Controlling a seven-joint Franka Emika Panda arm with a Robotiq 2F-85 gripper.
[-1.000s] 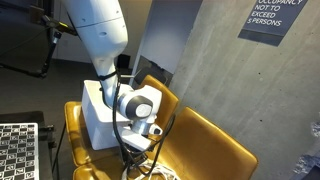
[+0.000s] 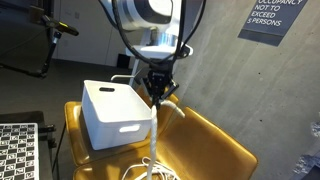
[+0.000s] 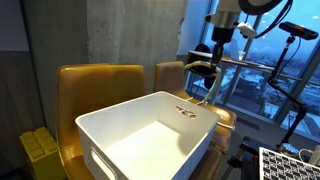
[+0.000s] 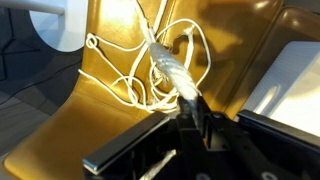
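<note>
A white rope or cable bundle is clamped in my gripper (image 2: 158,100), which is shut on it above the tan seat. In exterior view 1 the lifted white cord (image 2: 152,140) hangs straight down from the fingers toward loose loops on the seat. The wrist view shows the thick white strand (image 4: 172,68) running away from the fingers, with thinner loops (image 4: 128,82) spread over the tan leather. Beside the gripper, the white bin (image 2: 116,108) stands on the seat; its visible interior (image 3: 150,135) looks empty.
Tan chairs (image 2: 205,150) stand in a row against the concrete wall. A checkered board (image 2: 18,150) is at the left. Yellow blocks (image 3: 40,155) stand left of the bin in exterior view 2. Space above the bin is clear.
My gripper has risen from the seat to above the bin's rim. The white cord has come up with it and now hangs stretched below.
</note>
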